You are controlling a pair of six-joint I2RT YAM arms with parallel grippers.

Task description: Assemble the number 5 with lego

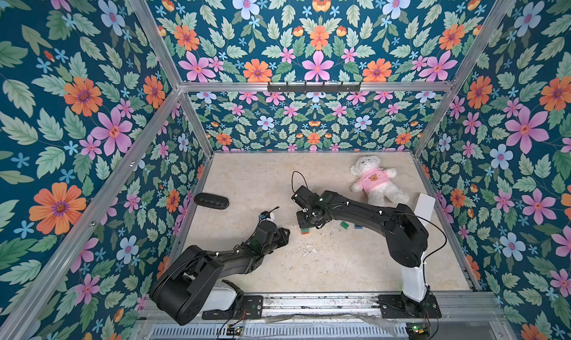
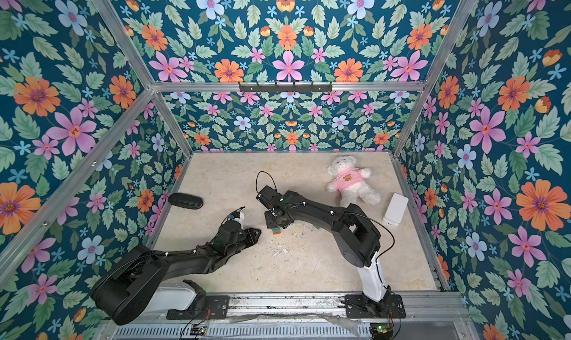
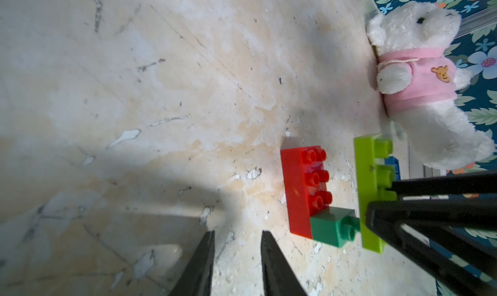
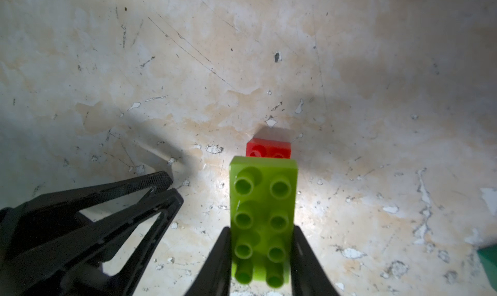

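A red brick (image 3: 297, 192) with a green brick (image 3: 326, 226) at its near end lies mid-table. A lime brick is between the fingers of my right gripper, over the red brick in the right wrist view; whether the fingers grip it firmly is unclear. My left gripper stands apart to the left of the bricks, its fingers parted with nothing between them; it also shows beside the lime brick in the right wrist view.
Loose green (image 1: 344, 225) and blue (image 1: 358, 226) bricks lie to the right. A white bear (image 1: 379, 185), a white box (image 1: 423, 208) and a black case (image 1: 211, 200) sit near the sides. The front centre is clear.
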